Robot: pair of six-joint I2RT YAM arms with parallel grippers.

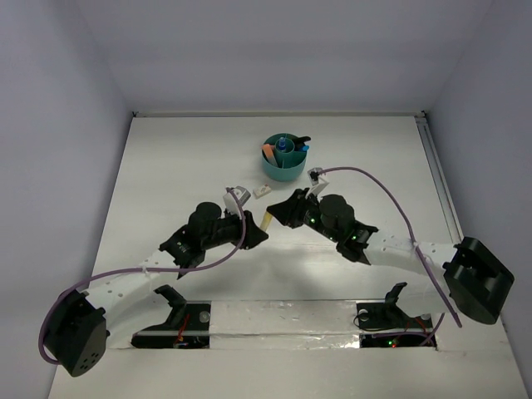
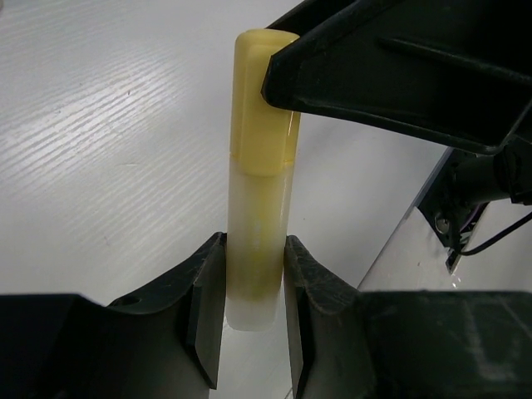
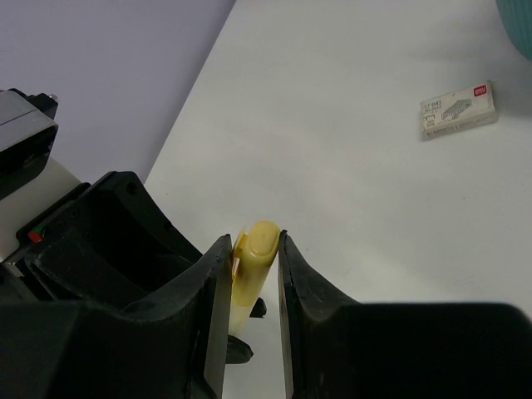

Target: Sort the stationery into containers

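Observation:
A yellow highlighter (image 1: 268, 219) with a translucent lower part is held between both grippers above the middle of the table. In the left wrist view my left gripper is shut on the lower part of the highlighter, while the other gripper's black fingers reach its yellow top. In the right wrist view my right gripper is shut on the top end of the highlighter. The teal round container (image 1: 284, 171) at the back holds orange, blue and black items.
A small white box of staples lies on the table in front of the teal container. The table (image 1: 174, 158) is clear on both sides. Walls bound it at left, right and back.

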